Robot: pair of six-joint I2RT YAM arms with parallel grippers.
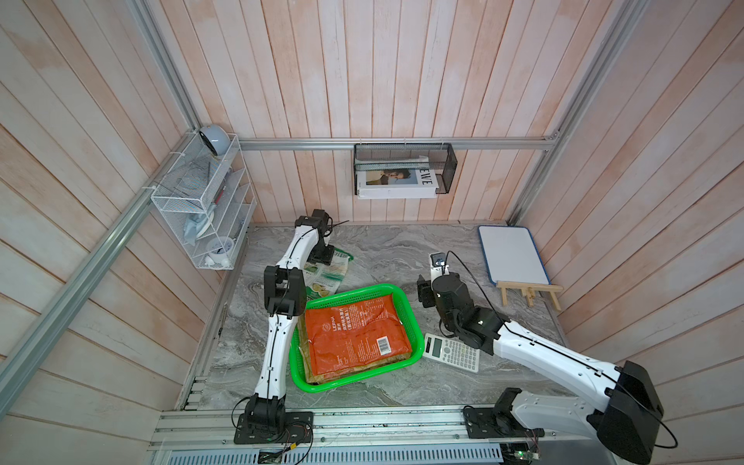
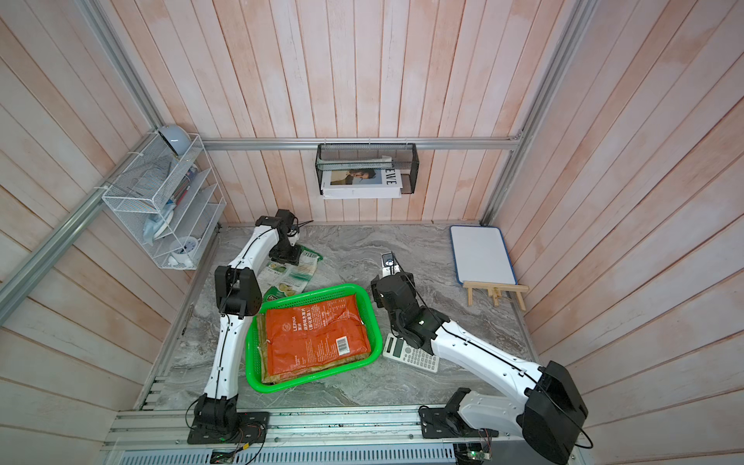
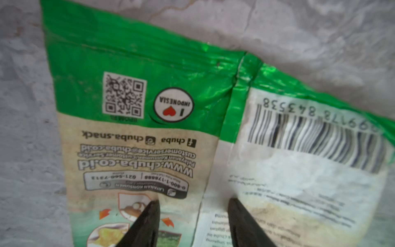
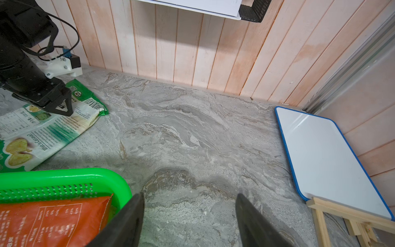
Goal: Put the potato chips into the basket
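The green-and-cream potato chips bag (image 1: 334, 271) lies flat on the table behind the green basket (image 1: 417, 341). Its printed back with the barcode (image 3: 312, 131) fills much of the left wrist view. Over the bag is my left gripper, open, its fingers (image 3: 144, 224) apart with the bag's surface showing below; whether they touch it I cannot tell. My right gripper hangs right of the basket, open and empty. The basket contains a big orange-red package (image 1: 356, 333).
A calculator (image 1: 453, 352) lies under the right arm. At the right stands a whiteboard (image 4: 329, 152) on a wooden easel. A white wire rack (image 1: 205, 201) is at the left, and a black wall basket (image 1: 445, 166) holds magazines. The table's middle back (image 4: 177, 119) is clear.
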